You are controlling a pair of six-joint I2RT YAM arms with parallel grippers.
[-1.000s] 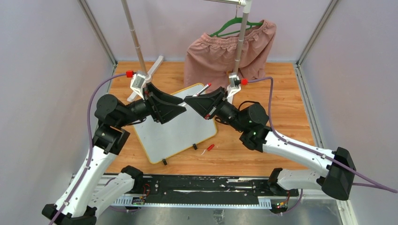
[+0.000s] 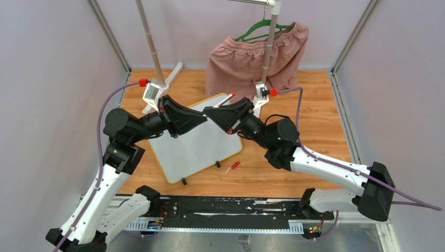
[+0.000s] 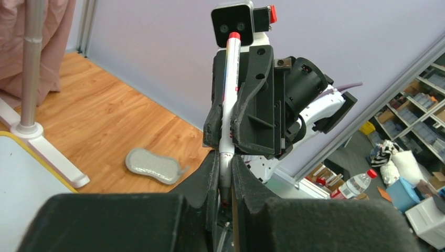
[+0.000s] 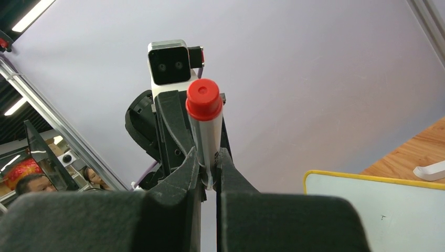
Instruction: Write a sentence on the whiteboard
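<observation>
A white marker [image 3: 231, 79] with a red end is held jointly by my two grippers, which meet fingertip to fingertip above the whiteboard [image 2: 189, 155]. My left gripper is shut on the lower part of the marker. My right gripper is shut on it as well, the red end [image 4: 203, 98] rising beside its fingers. The yellow-edged whiteboard lies on the wooden table; a small dark mark [image 4: 383, 217] shows on it in the right wrist view. A small red piece [image 2: 235, 164], possibly a cap, lies beside the board.
Pink shorts [image 2: 231, 63] on a green hanger hang at the back on a rack with white feet [image 3: 57, 157]. A grey pad [image 3: 152, 164] lies on the table. Walls stand at both sides; bare table is at the right.
My right gripper and arm have moved slightly left, closer to my left gripper along the marker. My left arm has barely moved.
</observation>
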